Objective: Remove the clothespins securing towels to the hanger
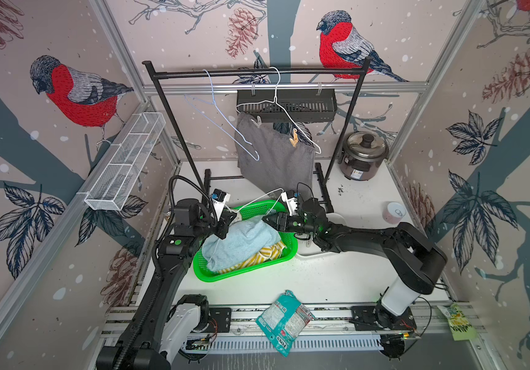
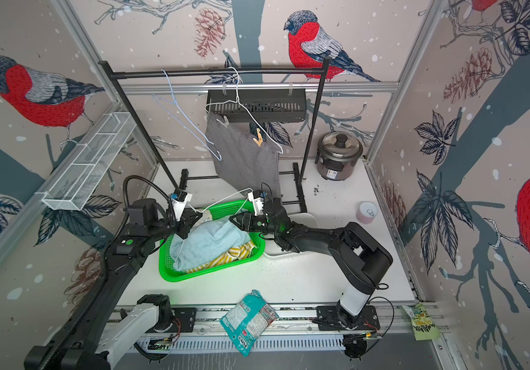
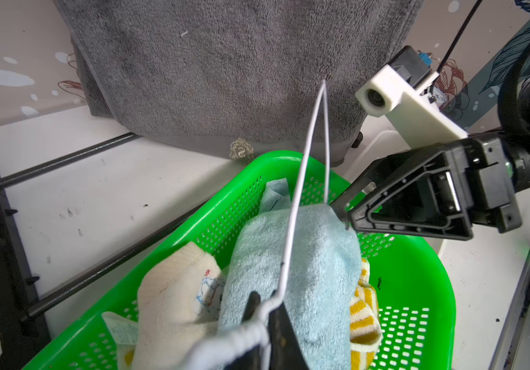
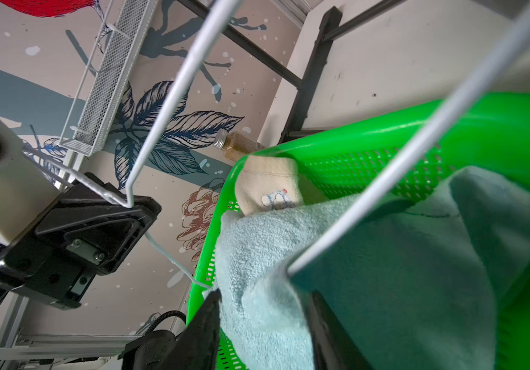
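Note:
My left gripper is shut on the white wire hanger (image 3: 300,185), which stretches over the green basket. A light blue towel (image 3: 323,259) lies under this hanger in the basket, its fabric rising to the wire. My right gripper is open, its fingers (image 4: 326,333) apart on either side of a raised fold of that towel. No clothespin shows on this hanger. On the rack, a grey towel (image 1: 277,157) hangs from another white hanger (image 1: 287,115), with an orange clothespin (image 1: 293,138) and a greyish clothespin (image 1: 258,121) on its upper edge.
The green basket (image 1: 243,275) also holds a yellow-striped cloth (image 3: 363,320) and a cream cloth (image 3: 178,283). A pale blue hanger (image 1: 215,106) hangs empty on the black rack (image 1: 246,74). A white tray (image 1: 314,253) is right of the basket; a teal packet lies at the front edge of the table.

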